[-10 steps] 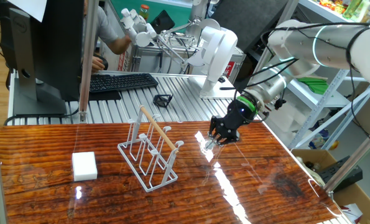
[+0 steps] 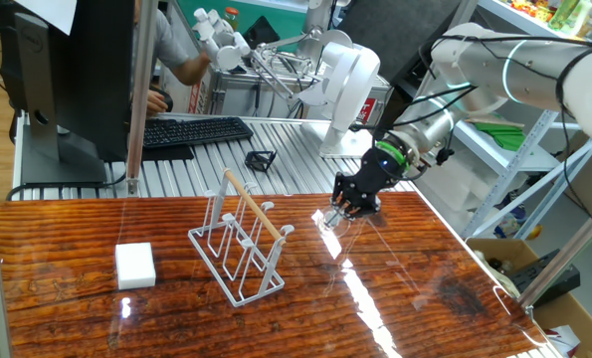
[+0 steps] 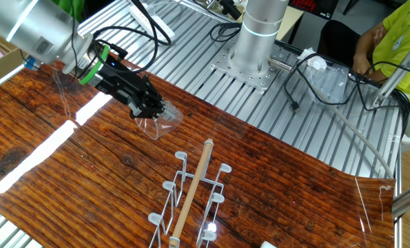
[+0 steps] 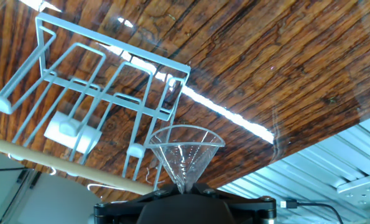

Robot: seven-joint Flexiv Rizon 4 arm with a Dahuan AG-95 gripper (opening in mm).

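Observation:
A clear, cone-shaped glass (image 4: pixel 186 155) extends from my gripper in the wrist view, its narrow end between the fingers and its wide rim facing away. My gripper (image 3: pixel 162 111) is shut on it. In exterior view 2 the clear glass (image 3: pixel 160 127) hangs tilted above the wooden surface, apart from the rack. The white wire rack (image 2: pixel 238 261) with a wooden top bar (image 2: pixel 252 204) stands mid-table, left of the gripper in exterior view 1. Its hooks are empty.
A white block (image 2: pixel 134 266) lies left of the rack. Behind the wood-patterned sheet (image 2: pixel 57 239) are a keyboard (image 2: pixel 198 131), a monitor (image 2: pixel 77 89) and a white fan-like device (image 2: pixel 347 94). The sheet right of the rack is clear.
Over the last second my gripper has shifted slightly to the left in exterior view 1, turning a little, with the glass in it. Rack and block have stayed put.

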